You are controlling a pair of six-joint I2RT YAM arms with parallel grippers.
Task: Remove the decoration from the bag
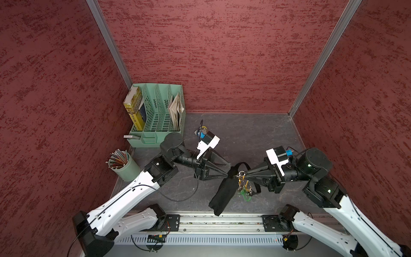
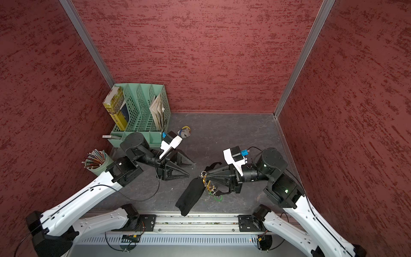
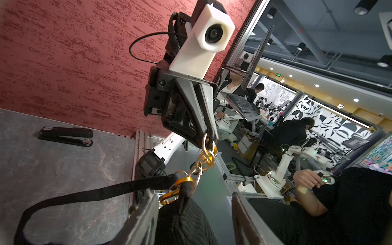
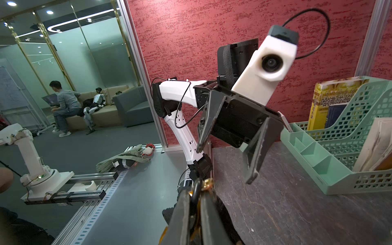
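A black bag (image 1: 224, 192) with a strap (image 3: 81, 196) is held above the grey table, near the front. Gold and silver rings and clasps (image 3: 206, 157), with a green loop (image 1: 245, 195), hang at its top. My right gripper is shut on the clasp at the top of this bunch. Opposite it, my left gripper is open, its fingers facing the bag's top and rings with nothing between them.
A green organiser (image 1: 156, 135) with books and papers stands at the back left, a pen cup (image 1: 128, 171) in front of it. A small blue-grey item (image 2: 185, 132) lies beside the organiser. The back right is clear.
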